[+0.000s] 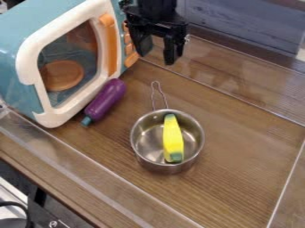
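Observation:
My black gripper [156, 46] is at the top centre, beside the toy microwave's upper right, with a gap visible between its fingers, standing open and apparently holding nothing. The light blue and white toy microwave [28, 50] has its orange round tray visible through the door frame. A purple toy eggplant [107, 97] lies on the wooden table beside it. A steel pot [149, 143] with a wire handle holds a yellow toy [172, 134] with green ends.
The wooden table [242, 148] is bare to the right of the pot. A grey-blue wall [251, 27] runs along the back. A dark cable lies at the lower left corner.

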